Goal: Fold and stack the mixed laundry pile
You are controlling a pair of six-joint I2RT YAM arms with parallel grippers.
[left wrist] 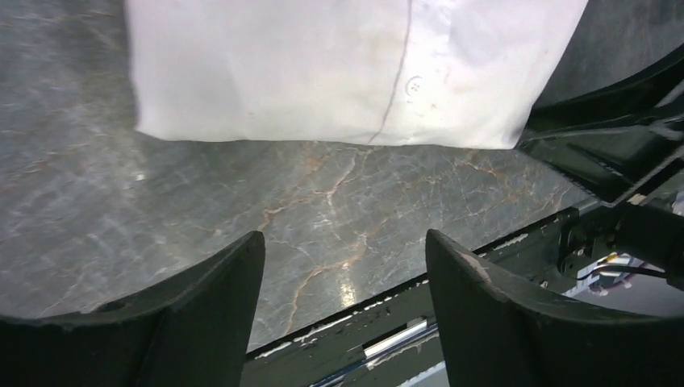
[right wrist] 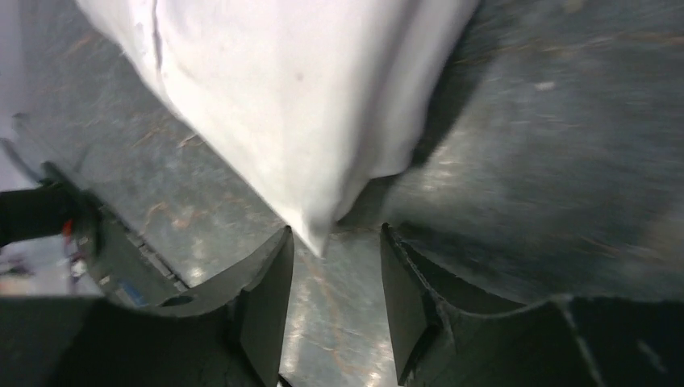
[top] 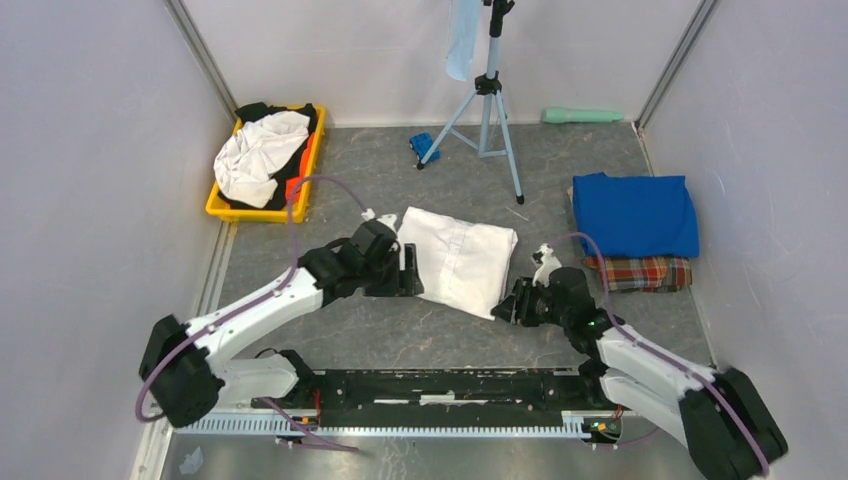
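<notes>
A white folded garment (top: 458, 255) lies on the grey floor in the middle, somewhat skewed. My right gripper stands open at its near right corner; in the right wrist view the cloth's tip (right wrist: 314, 230) reaches between the fingers, not clamped. Beside the garment's left edge, my left gripper (top: 410, 270) is part open. In the left wrist view bare floor shows between its fingers, and the white cloth (left wrist: 323, 72) lies beyond them.
At the right a blue folded cloth (top: 635, 215) rests on a plaid one (top: 645, 273). A yellow basket (top: 316, 150) holding white, black and orange laundry stands at the back left. A tripod (top: 487, 120) and a blue item (top: 424, 146) are behind the garment.
</notes>
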